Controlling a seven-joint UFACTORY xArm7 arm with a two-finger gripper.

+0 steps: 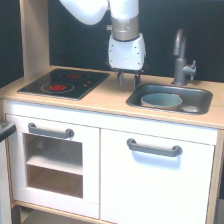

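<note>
My gripper (128, 78) hangs over the counter between the stove and the sink. Its two dark fingers stand apart, with nothing visible between them. To the right, a blue-green bowl or pot (161, 101) rests in the dark sink basin (196, 101). The gripper is up and to the left of it, not touching it. How far the fingertips are above the counter is hard to judge.
A black cooktop (65, 83) with red-marked burners lies at left. The grey faucet (180, 62) rises behind the sink. Below are a shelf compartment (55, 155) behind a white door with a window, a white cabinet door (155, 180) with a dark handle, and another door panel (4, 170) at the left edge.
</note>
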